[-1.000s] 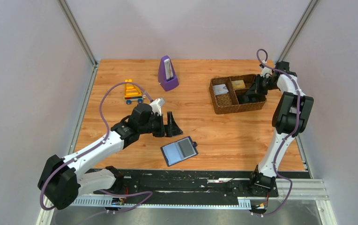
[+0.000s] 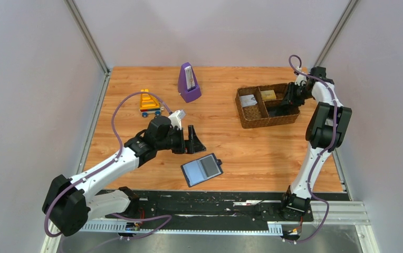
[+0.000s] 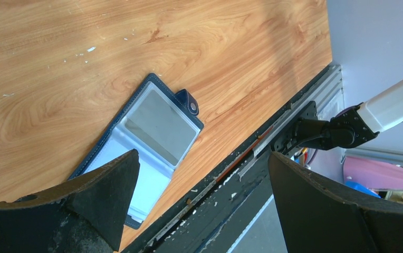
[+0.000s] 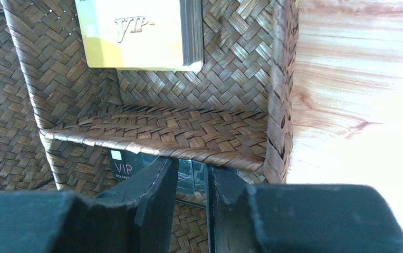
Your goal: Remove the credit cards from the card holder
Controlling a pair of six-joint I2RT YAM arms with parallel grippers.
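Observation:
An open card holder [image 2: 202, 169] lies flat on the table, its clear sleeves [image 3: 160, 126] showing in the left wrist view. My left gripper [image 2: 191, 139] hangs open just above it. My right gripper reaches down into a woven basket [image 2: 257, 121] at the right, fingers part open and close together over dark VIP cards [image 4: 123, 166] in a front compartment; whether anything is between them is unclear. A stack of yellow VIP cards [image 4: 131, 34] lies in the compartment beyond the divider.
A yellow toy [image 2: 149, 103] and a purple metronome [image 2: 189, 84] stand at the back left. The table's middle, between the left arm and the basket, is clear.
My right gripper has shifted slightly within the same basket compartment. The left arm and the card holder have not moved.

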